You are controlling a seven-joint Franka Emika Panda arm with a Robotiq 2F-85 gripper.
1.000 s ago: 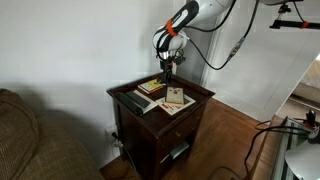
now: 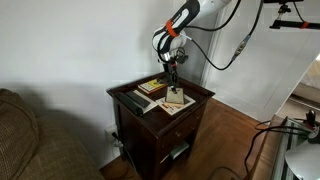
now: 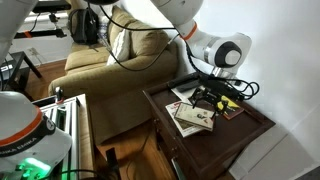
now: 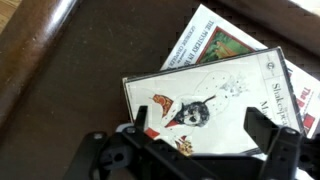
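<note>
A pale book (image 4: 230, 85) with a sketched, dark-haired figure on its cover lies on the dark cabinet top (image 4: 75, 80). In the wrist view my gripper is open, its fingers apart over the book's near part, with no object seen held between them. From the side, the gripper (image 2: 172, 79) hangs just above and behind the book (image 2: 175, 96). The second exterior view has the book (image 3: 195, 117) close under the gripper (image 3: 207, 103); contact cannot be made out. Part of its near edge is hidden by the gripper.
Under and beside the book lies another printed cover (image 4: 222, 45). A yellow-edged book (image 2: 152, 85) and a dark long object (image 2: 129, 103) also rest on the cabinet. The wall (image 2: 90, 45) rises directly behind. Bare cabinet top remains at its front corner.
My gripper has come down and slightly to the right in exterior view 1, closer to the pale book. The book and other things have stayed put.
</note>
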